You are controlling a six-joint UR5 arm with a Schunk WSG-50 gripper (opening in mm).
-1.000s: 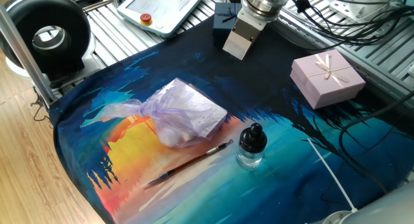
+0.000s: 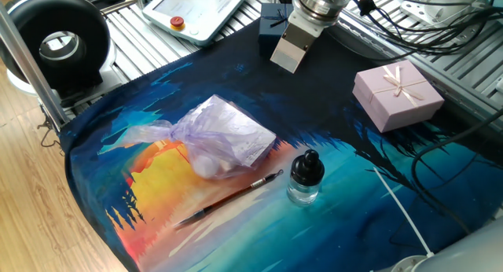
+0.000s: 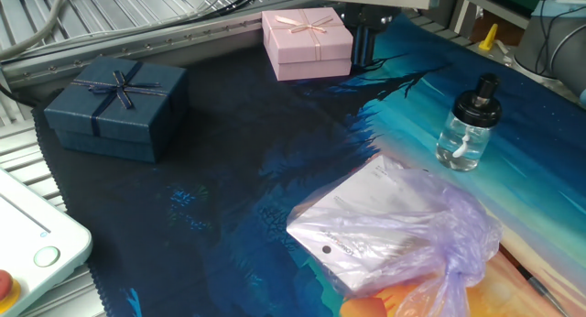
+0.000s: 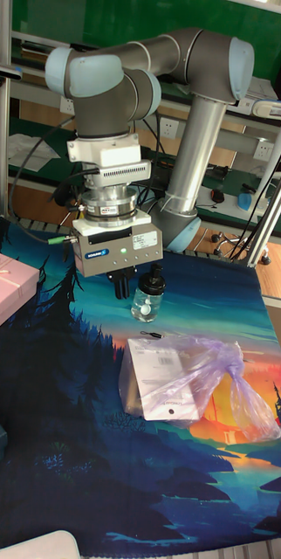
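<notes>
My gripper point(image 4: 122, 283) hangs over the dark part of the printed cloth, its fingers pointing down and no object visible at their tips. In exterior view 2 its dark fingers point(image 3: 369, 49) stand close together behind the pink box point(image 3: 309, 49), and whether they are open or shut cannot be made out. A clear bottle with a black cap point(image 2: 306, 178) stands upright near the cloth's middle. Left of it lies a white box in a thin purple bag point(image 2: 228, 137), with a dark brush-like stick point(image 2: 228, 202) alongside. A navy box with a ribbon point(image 3: 119, 111) sits at the far side.
A tablet-like panel with a red button point(image 2: 178, 23) rests on the slatted metal frame. Black cables point(image 2: 416, 20) run around the back right and the right edge. Dark cloth point(image 3: 238, 161) lies clear between the navy box, the pink box and the bag.
</notes>
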